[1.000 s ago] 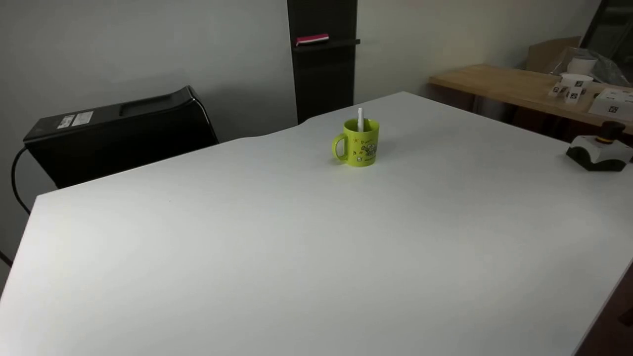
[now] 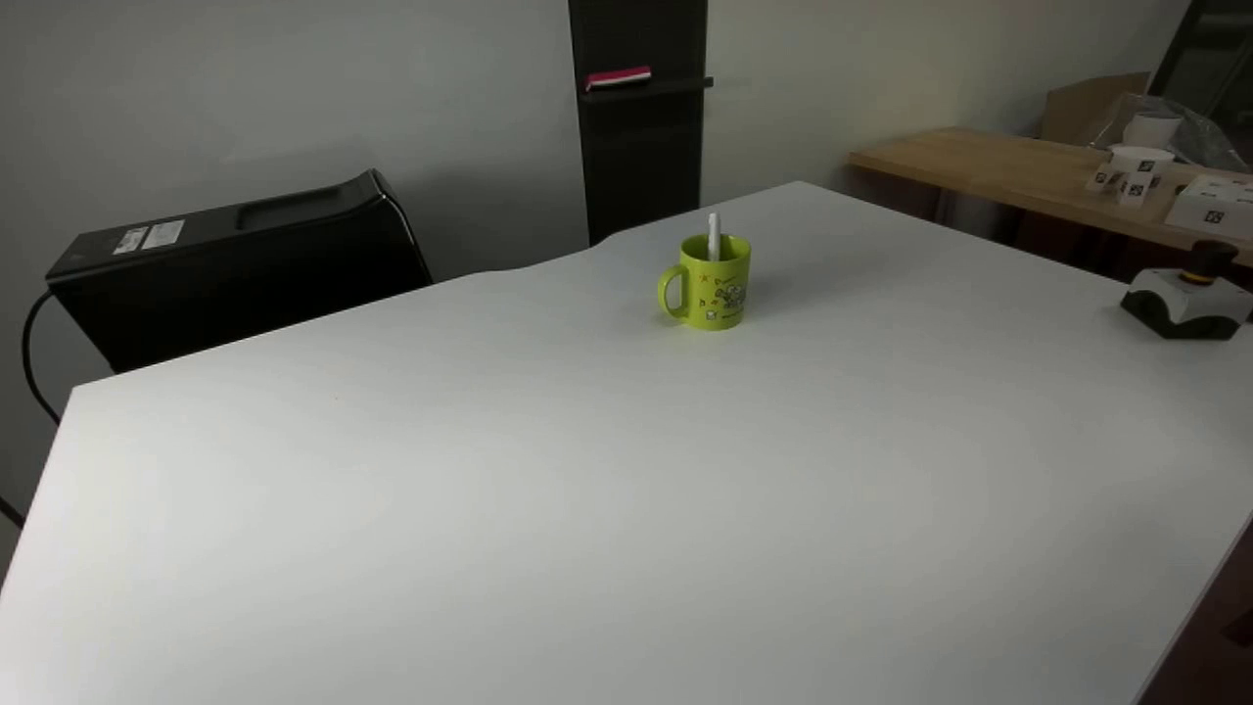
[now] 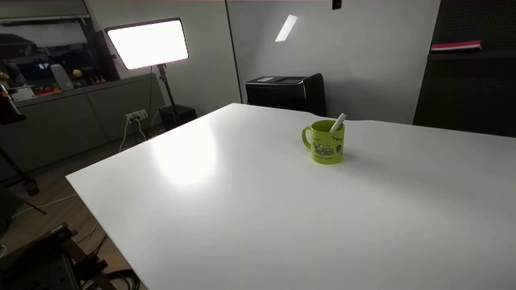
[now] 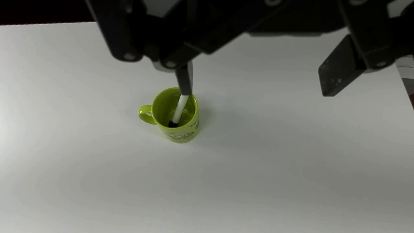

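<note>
A yellow-green mug (image 2: 714, 300) with printed drawings stands upright on the white table (image 2: 529, 470). A white marker (image 3: 338, 123) leans inside it, its upper end sticking out above the rim. In the wrist view the marker's dark end rests down in the mug (image 4: 180, 134), while its top is hidden behind one finger. My gripper is open, its fingers wide apart with nothing held. The left finger (image 4: 185, 79) overlaps the mug's rim in that view; the right one is over bare table. Of the exterior views, only view 2 shows the gripper, a fingertip at the top edge.
In exterior view 1 a black-and-white object (image 2: 1188, 304) sits at the table's right edge. A black cabinet-like box (image 2: 241, 264) stands behind the table, and a lit lamp panel (image 3: 148, 43) at the back left. Most of the tabletop is clear.
The mug and marker have not moved. A soft shadow has spread over the table to their right and in front of them; no arm appears in either frame of exterior view 1.
</note>
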